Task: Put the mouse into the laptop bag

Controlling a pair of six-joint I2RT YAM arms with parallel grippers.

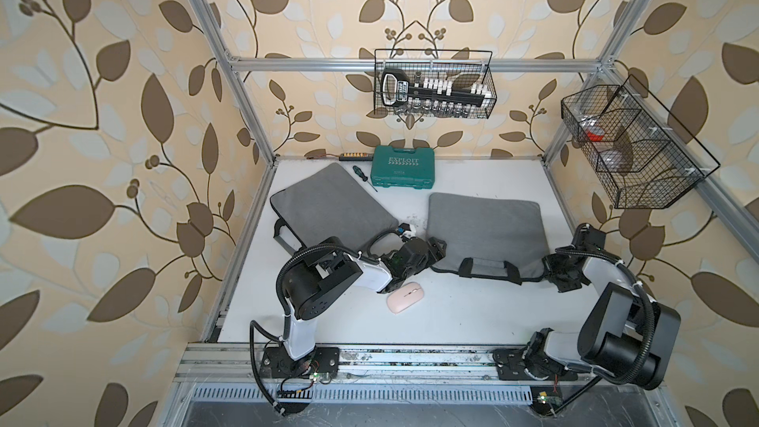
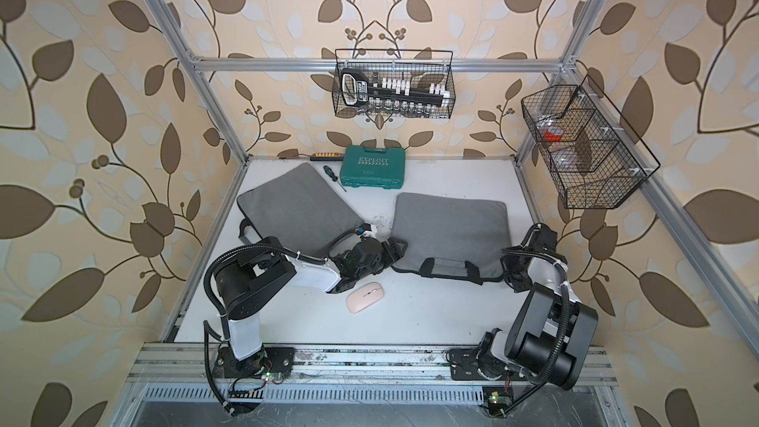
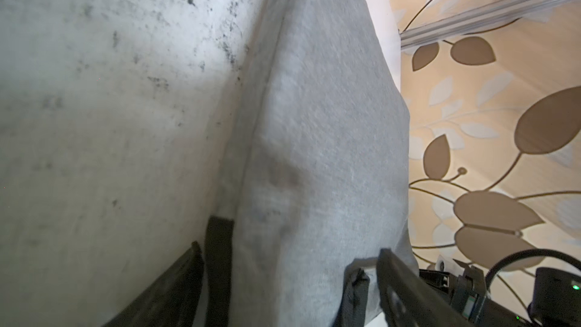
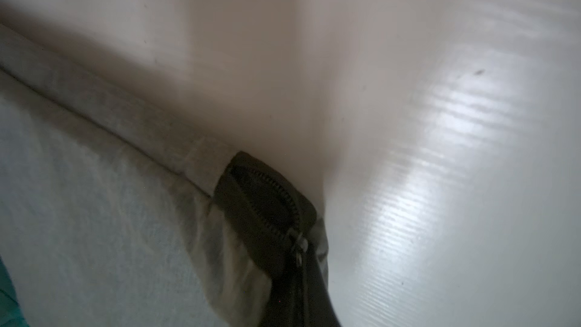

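The pink mouse (image 1: 405, 297) lies on the white table, in front of my left gripper. A grey laptop bag (image 2: 450, 233) lies flat on the right, black handles along its front edge. My left gripper (image 1: 433, 251) is at its front-left corner; in the left wrist view its fingers stand apart on either side of grey fabric, and I cannot tell whether they touch it. My right gripper (image 1: 553, 273) is at the front-right corner, shut; the right wrist view shows a black zip end (image 4: 263, 203) there, with the fingertips not clearly seen.
A second grey bag (image 1: 324, 205) lies on the left under my left arm. A green case (image 1: 402, 167) and a screwdriver lie at the back. Wire baskets (image 1: 636, 158) hang above. The front middle of the table is clear around the mouse.
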